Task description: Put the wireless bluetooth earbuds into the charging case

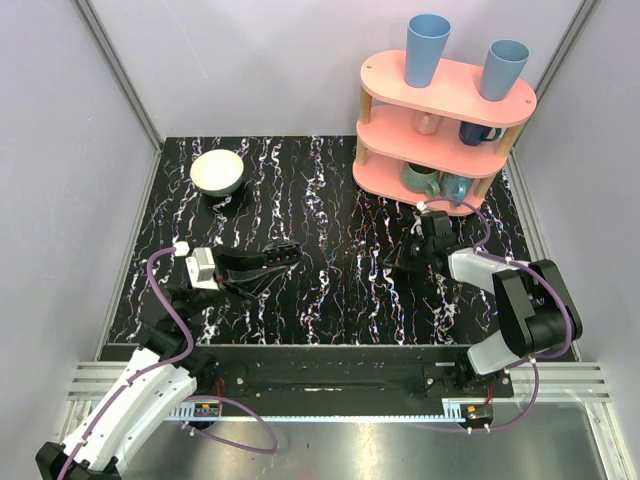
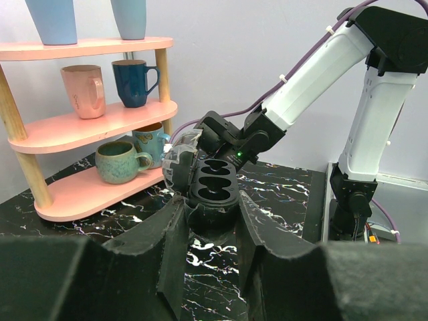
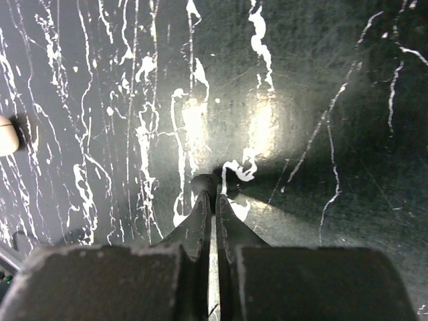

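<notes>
The black charging case (image 2: 215, 182) stands with dark round cavities facing up and a clear lid (image 2: 180, 162) at its side. My left gripper is shut on its lower part; the top view has this case (image 1: 282, 254) left of centre. A small black earbud (image 3: 203, 182) sits at the tips of my right gripper, which is shut on it. Most of the earbud is hidden by the fingers. From above, my right gripper (image 1: 389, 264) is low over the marble table, right of the case, with a clear gap between them.
A pink shelf (image 1: 445, 135) with cups and mugs stands behind the right arm. At the back left lies a white bowl (image 1: 217, 172). The marble table (image 1: 340, 270) is bare between the two grippers. A pale object (image 3: 8, 137) shows at the right wrist view's left edge.
</notes>
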